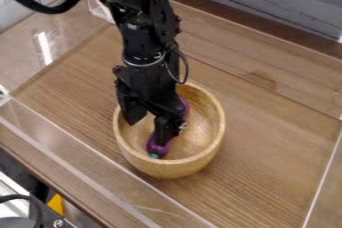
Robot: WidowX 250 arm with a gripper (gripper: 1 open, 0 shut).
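Observation:
My gripper [150, 107], a black arm reaching down from the top centre, is low inside a tan round bowl [198, 152]. A purple object [159, 147] lies in the bowl, partly hidden by the fingers. I cannot tell how far apart the fingers are or whether they touch it.
The bowl stands on a wooden surface [267, 122] with clear room to the right and upper left. A pale edge runs along the left, and a black cable or part lies at the lower left corner.

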